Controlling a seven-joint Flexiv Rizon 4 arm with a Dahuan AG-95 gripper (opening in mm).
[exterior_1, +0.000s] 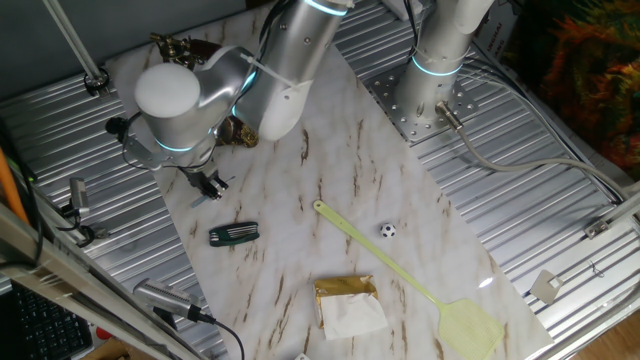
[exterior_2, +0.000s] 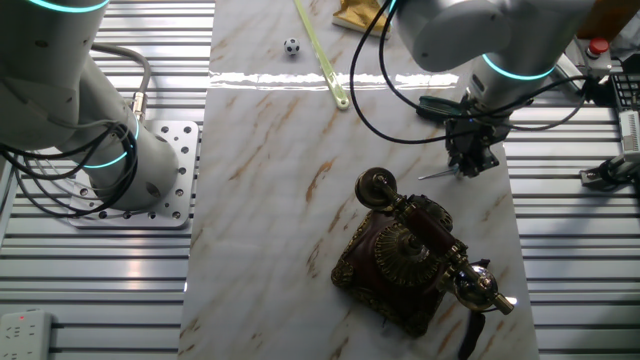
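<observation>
My gripper (exterior_1: 216, 189) points down low over the left edge of the marble-patterned table, and its black fingers look close together. A thin grey rod (exterior_2: 437, 175) sticks out beside the fingertips in exterior view 2; whether it is gripped or lies on the table is unclear. Just in front of the gripper in exterior view 1 lies a dark green folding tool (exterior_1: 234, 234) with metal pieces along it, apart from the fingers. In exterior view 2 the arm partly covers this green tool (exterior_2: 440, 108).
An ornate brown-and-gold telephone (exterior_2: 405, 255) stands close to the gripper. Farther off lie a yellow-green fly swatter (exterior_1: 385, 262), a small football (exterior_1: 388, 230) and a gold-and-white packet (exterior_1: 350, 308). Bare table (exterior_1: 300, 180) stretches between the gripper and swatter.
</observation>
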